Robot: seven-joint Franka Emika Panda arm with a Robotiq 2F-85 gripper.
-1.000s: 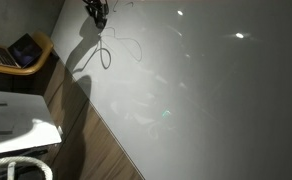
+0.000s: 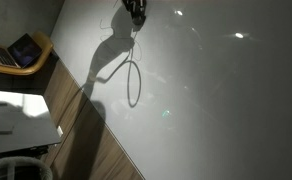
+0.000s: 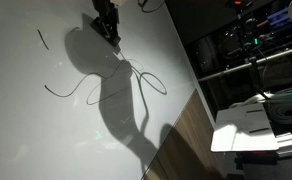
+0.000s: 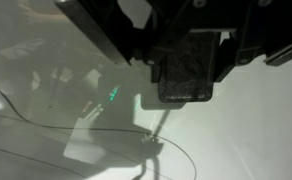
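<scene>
A thin cable (image 2: 133, 101) trails in a loop below my gripper (image 2: 137, 18) at the top of exterior view 1. In exterior view 2 the gripper (image 3: 114, 40) has the cable (image 3: 163, 92) running from its tips, with loops spread over the pale surface. The wrist view shows the gripper pointing down, its dark fingertips close together. A strand runs down from them to a small pale bunch (image 4: 149, 138), and the cable (image 4: 61, 128) curves across the surface. The fingers look shut on the cable; the exact grip is hidden.
Most of the pale table (image 2: 216, 110) is clear. Beyond its edge lies wooden floor (image 2: 111, 155), with a white table (image 2: 26, 120) and a chair holding a laptop (image 2: 24, 50). A short dark stick-like thing (image 3: 43, 40) lies apart from the cable.
In exterior view 1 my gripper has moved right along the top of the picture. The cable loop has followed it, shifting right and hanging lower in the picture.
</scene>
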